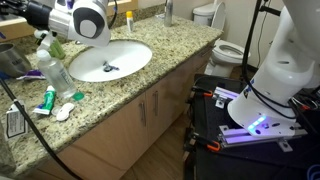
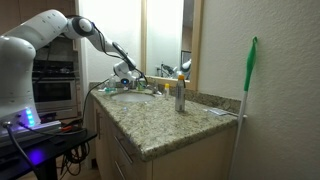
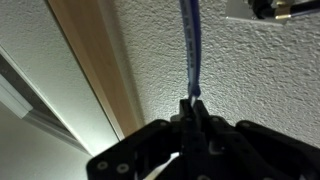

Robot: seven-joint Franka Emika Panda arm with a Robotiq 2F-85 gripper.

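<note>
In the wrist view my gripper points at a textured wall, its dark fingers shut on a slim blue stick-like thing (image 3: 192, 50). The stick extends away from the fingertips; its full shape does not show. My white arm (image 1: 88, 18) reaches over the back left of the sink in the first exterior view. There the fingertips are hard to make out. In the second exterior view the arm (image 2: 122, 66) hangs above the counter near the sink, too small to show what it holds.
A clear bottle (image 1: 57, 76), a green-and-white tube (image 1: 45, 101) and a small white item (image 1: 67, 107) are left of the sink (image 1: 112, 59). A metal bottle (image 2: 180, 96) stands on the counter. A dark metallic fixture (image 3: 270, 10) is at the wrist view's upper right.
</note>
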